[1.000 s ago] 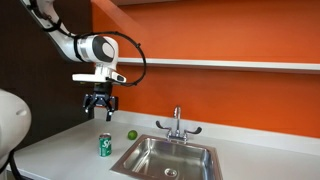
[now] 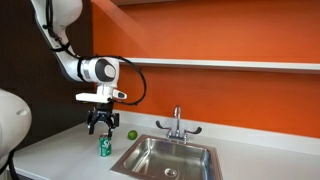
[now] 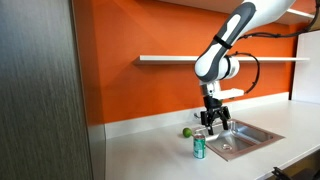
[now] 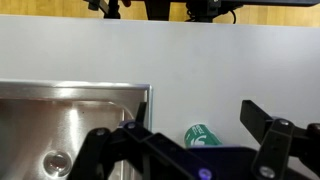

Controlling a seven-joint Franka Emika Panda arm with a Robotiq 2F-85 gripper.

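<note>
A green can [image 2: 105, 146] stands upright on the counter, left of the sink [image 2: 166, 161]. Above it, my gripper [image 2: 101, 129] hangs pointing down, its fingers spread and no object between them. From the second exterior side, the same can [image 3: 199, 147] appears left of and below the gripper [image 3: 216, 130]. In the wrist view the can's top [image 4: 201, 135] shows in the gap between the wide-apart fingers, while the gripper body hides its lower part. A round green fruit [image 2: 132, 134] lies farther back on the counter.
A steel faucet with handles [image 2: 177, 128] rises behind the basin. The white shelf [image 2: 220, 66] runs along the orange wall above. Counter [image 2: 50, 160] left of the can is bare.
My gripper has come down toward the can, from higher above the counter. The can and the fruit have stayed in place.
</note>
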